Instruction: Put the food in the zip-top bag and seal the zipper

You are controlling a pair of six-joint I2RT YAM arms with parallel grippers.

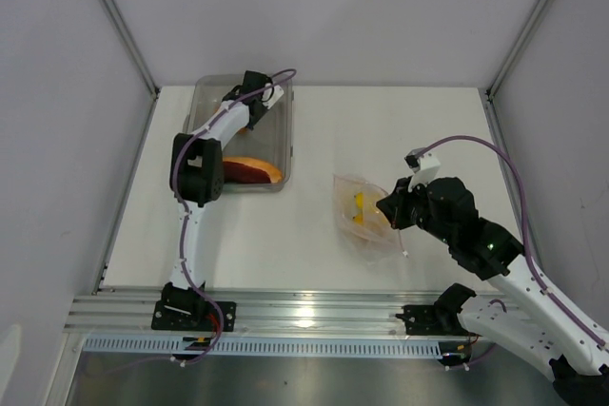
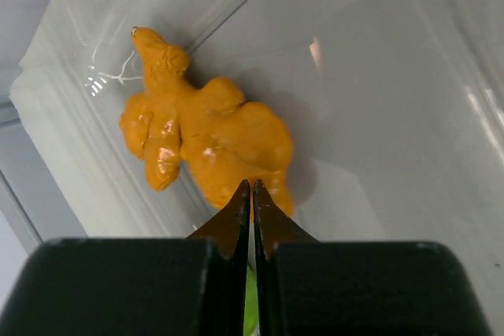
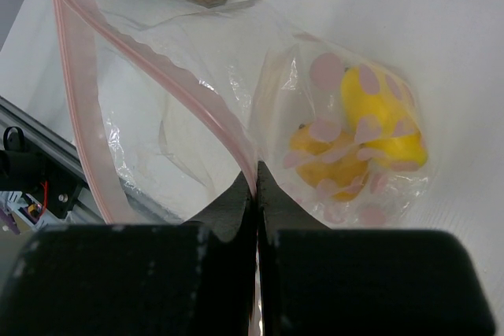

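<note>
My left gripper (image 1: 249, 102) is over the back of the grey bin (image 1: 271, 140), shut, its tips pointing at an orange food piece (image 2: 220, 139) lying inside; no lift shows. A hot dog (image 1: 249, 170) lies at the bin's front, and something green (image 2: 250, 300) shows beside the orange piece. The zip top bag (image 1: 347, 206) lies on the table with yellow food (image 3: 378, 104) inside. My right gripper is shut on the bag's pink zipper edge (image 3: 197, 100).
The white table (image 1: 314, 121) is clear between bin and bag and behind the bag. Walls bound the back and sides.
</note>
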